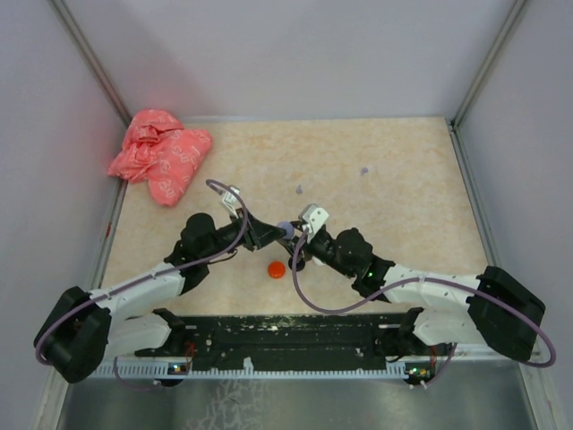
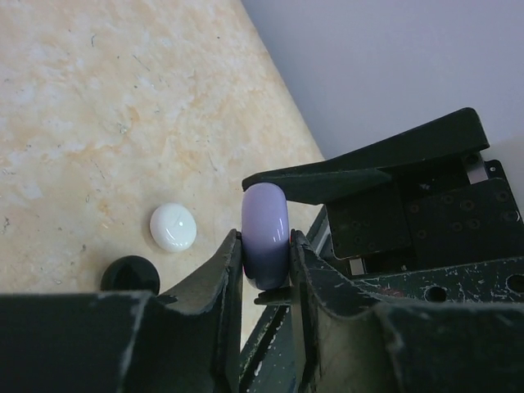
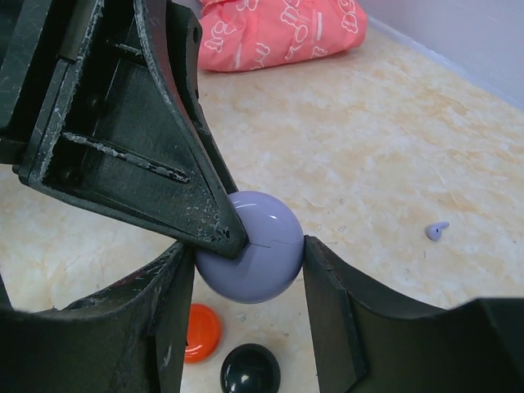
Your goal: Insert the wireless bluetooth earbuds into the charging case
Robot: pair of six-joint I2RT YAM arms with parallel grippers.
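Observation:
A lilac charging case (image 1: 286, 229) is held between my two grippers at the centre of the table. In the left wrist view, the fingertips of my left gripper are shut on the case (image 2: 264, 219), with the right gripper's dark fingers around its far end. In the right wrist view the case (image 3: 266, 258) sits between the fingertips of my right gripper, and a finger of the left gripper presses against it. Whether the right gripper grips it firmly is unclear. Small lilac earbuds (image 1: 364, 170) (image 1: 299, 189) lie on the table beyond the grippers.
A red round case (image 1: 276, 270), a black one (image 3: 250, 368) and a white one (image 2: 173, 227) lie near the grippers. A pink patterned cloth (image 1: 159, 157) is at the back left. The back of the table is mostly clear.

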